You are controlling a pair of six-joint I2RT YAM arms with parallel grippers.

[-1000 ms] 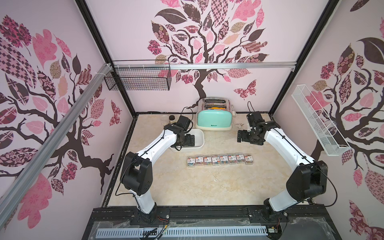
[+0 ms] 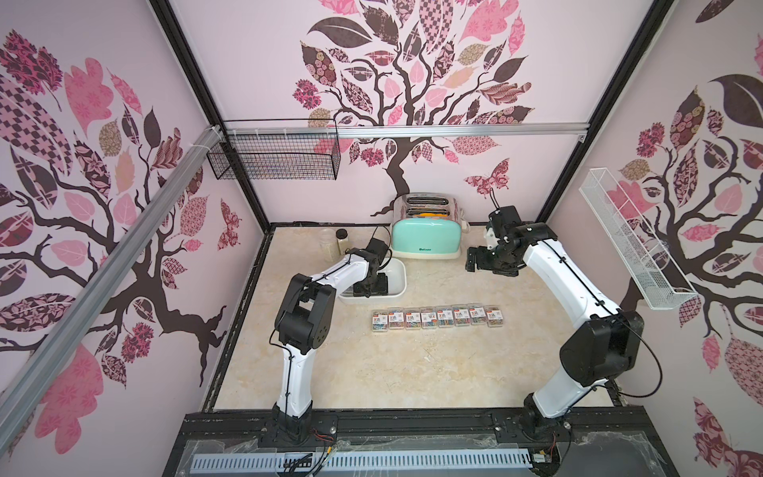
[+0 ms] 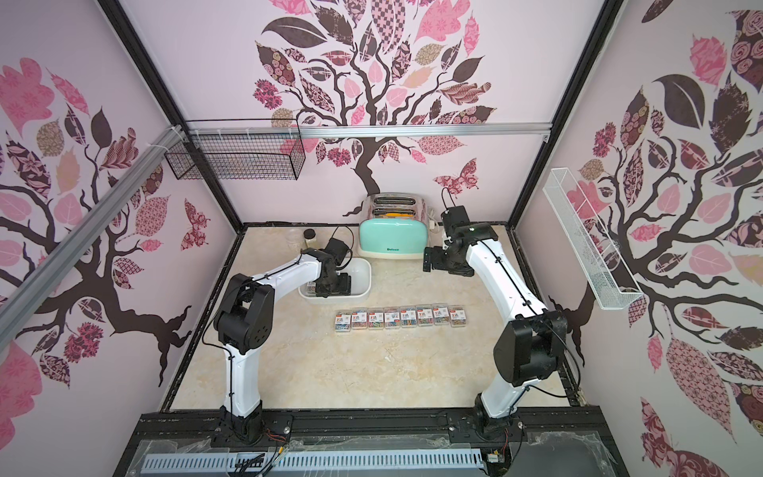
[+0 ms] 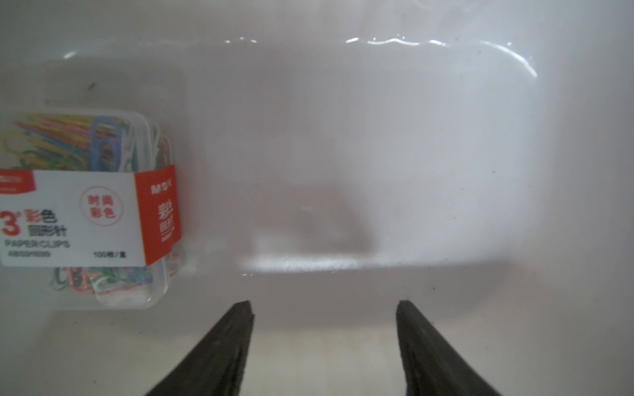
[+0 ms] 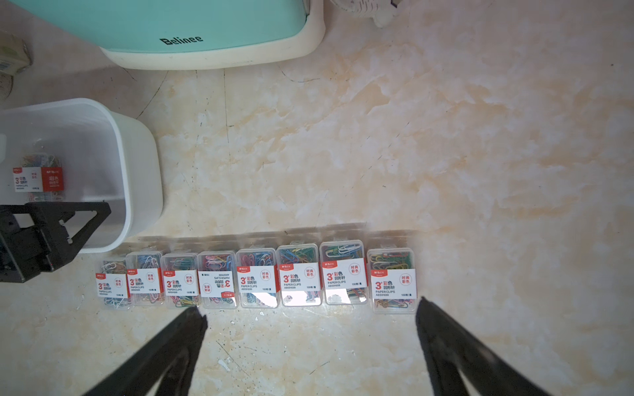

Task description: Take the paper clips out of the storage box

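Observation:
One box of colored paper clips [image 4: 72,217] with a white and red label lies in the white storage box, at its left end in the left wrist view. My left gripper is inside or just over the storage box. Its fingers stand apart with nothing between them, and the clip box is off to their left. On the table in front, several clip boxes [image 5: 299,283] lie in a row. My right gripper hangs above the table to the right, open and empty; the row shows beyond its fingertips.
A turquoise toaster [image 2: 427,237] stands behind, close to the storage box's back right. A dark-capped jar [image 2: 342,240] is behind the box. The table is bare in front of the row and to its right.
My left gripper has shifted slightly right over the storage box as its arm swung right. The right gripper has risen or moved back a little, and slightly left. The row is unchanged.

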